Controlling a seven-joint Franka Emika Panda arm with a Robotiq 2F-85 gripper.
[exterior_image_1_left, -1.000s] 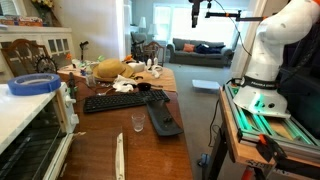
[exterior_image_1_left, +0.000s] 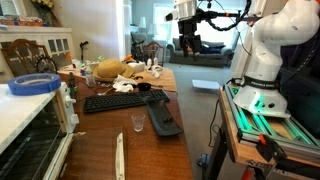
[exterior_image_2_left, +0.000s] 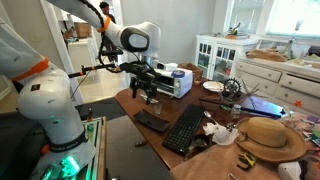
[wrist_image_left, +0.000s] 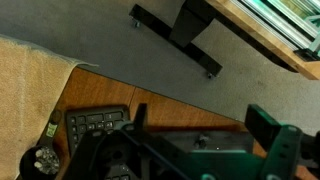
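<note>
My gripper (exterior_image_1_left: 189, 46) hangs open above the far right edge of the brown table, clear of everything on it. Seen from the wrist, the dark fingers of the gripper stand wide apart, with nothing held between them. Below them lies a long black tray-like object (wrist_image_left: 205, 140), partly hidden by the gripper. To its left is a black keyboard (wrist_image_left: 95, 125). In exterior view 1 the black tray (exterior_image_1_left: 163, 118) lies along the table's right side, with a small clear glass (exterior_image_1_left: 138, 122) beside it.
A tan hat (exterior_image_2_left: 265, 132) and several small items crowd the table's far end. Left in exterior view 1, a blue ring (exterior_image_1_left: 35, 84) rests on a white appliance (exterior_image_1_left: 22, 108). A pale strip (exterior_image_1_left: 120, 157) lies near the front. Open floor runs along the table's right side.
The arm has come down and inward from the upper right of exterior view 1, and more of it now shows. The objects on the table have stayed where they were.
</note>
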